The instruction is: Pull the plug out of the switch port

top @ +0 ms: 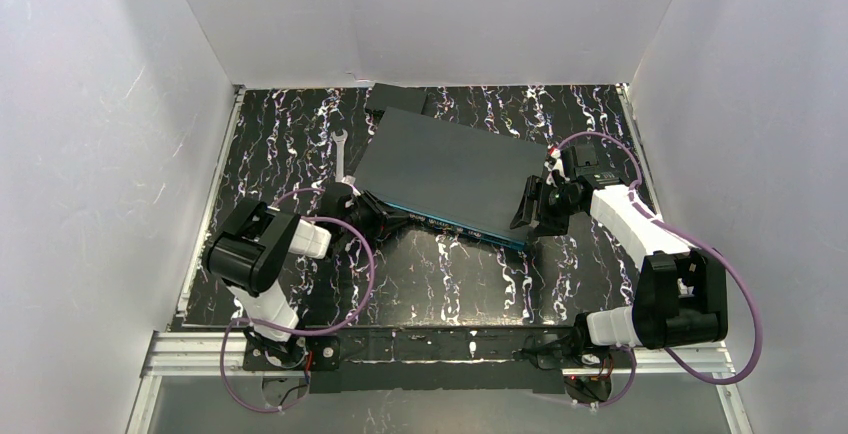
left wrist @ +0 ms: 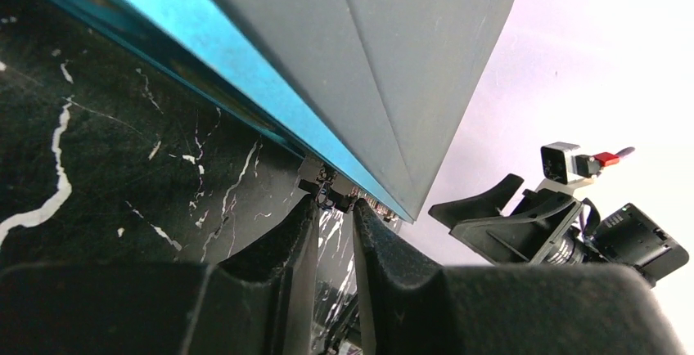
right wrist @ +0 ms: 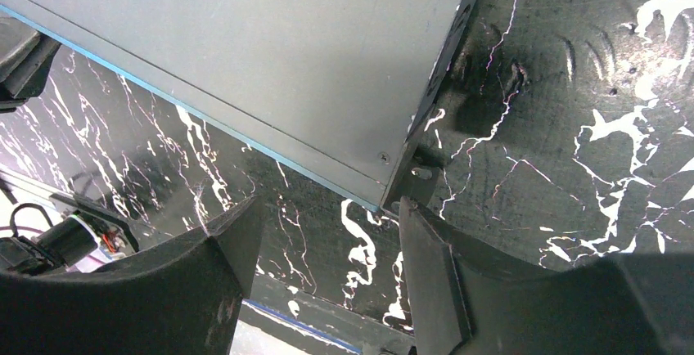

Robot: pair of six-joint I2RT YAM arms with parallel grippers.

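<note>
The dark, flat switch (top: 455,169) with a blue front edge lies askew on the table. At its left front, my left gripper has its fingers part open, a narrow gap between them. A small dark plug (left wrist: 326,195) at the ports shows between and just beyond these fingertips; whether they touch it is unclear. My right gripper is open, its fingers apart near the switch's front right corner (right wrist: 380,195), the corner lying between them in its wrist view. Nothing is gripped there.
A wrench (top: 340,156) lies left of the switch, and a small dark box (top: 398,99) stands behind it. Purple cables (top: 368,279) loop along both arms. The marbled table (top: 440,284) in front of the switch is clear.
</note>
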